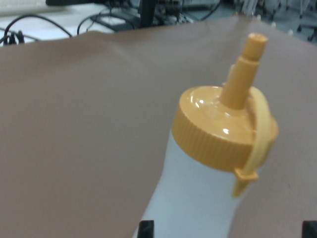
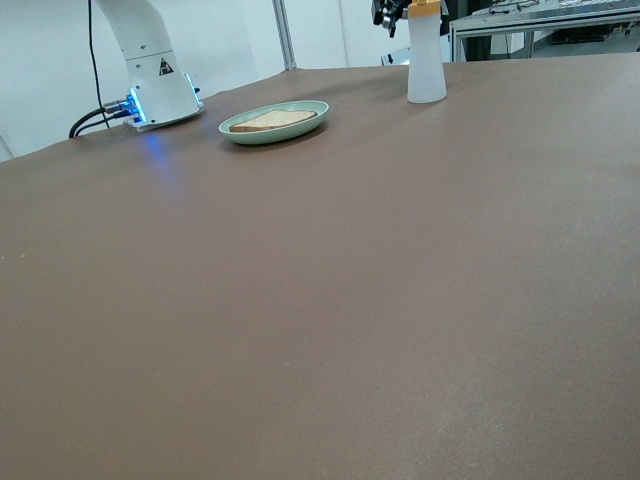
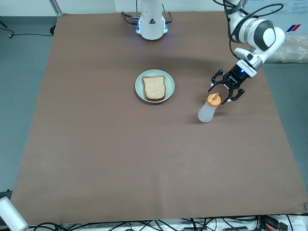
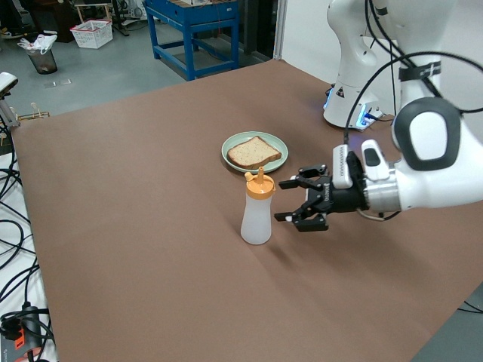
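Observation:
A squeeze bottle (image 3: 207, 111) with a translucent body and orange cap stands upright on the brown table; in the wrist view its cap (image 1: 215, 129) fills the middle. My black gripper (image 3: 216, 94) hangs open just right of it, fingertips at either side near cap height; in the right view the gripper (image 4: 287, 200) points at the bottle (image 4: 256, 219). A pale green plate (image 3: 139, 86) holds a slice of bread (image 3: 154, 87), left of and behind the bottle.
A white robot base (image 3: 151, 29) stands at the table's back edge. Cables (image 3: 57, 226) run along the front edge. Most of the table (image 3: 144, 163) is bare.

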